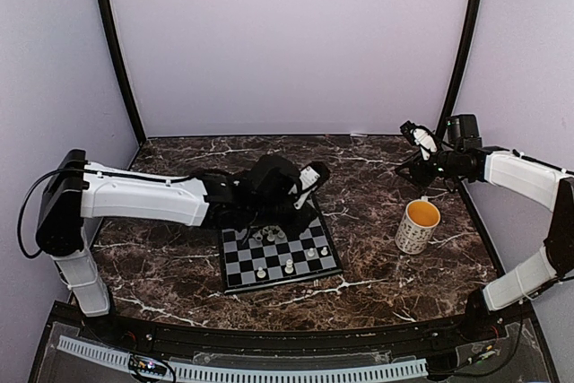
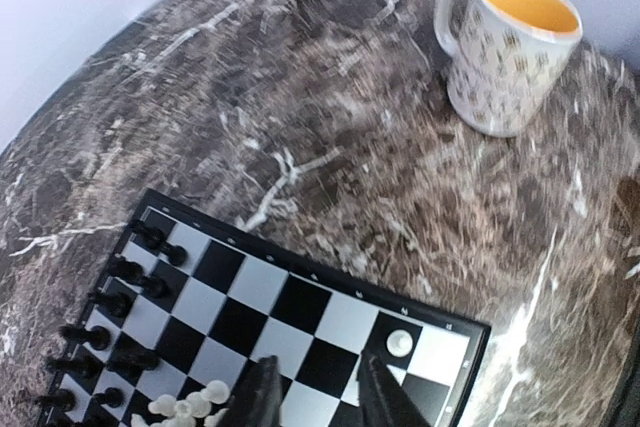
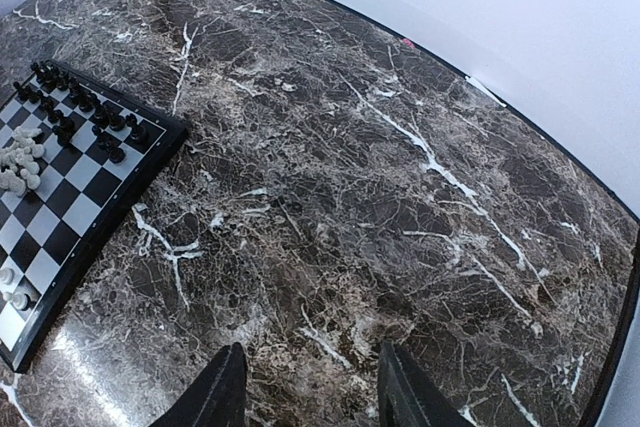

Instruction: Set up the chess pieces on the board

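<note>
The black-and-white chess board lies on the table under my left arm. Along its near part stand separate white pieces. A cluster of loose white pieces lies mid-board. Black pieces stand in rows on the board's far side. My left gripper hangs above the board, its fingers apart, with only bare squares visible between them. One white piece stands beyond its right fingertip. Well clear of the board, my right gripper is open and empty over bare table at the right.
A patterned white mug with an orange inside stands right of the board. The marbled table is free between board and mug and towards the back. Walls bound both sides and the rear.
</note>
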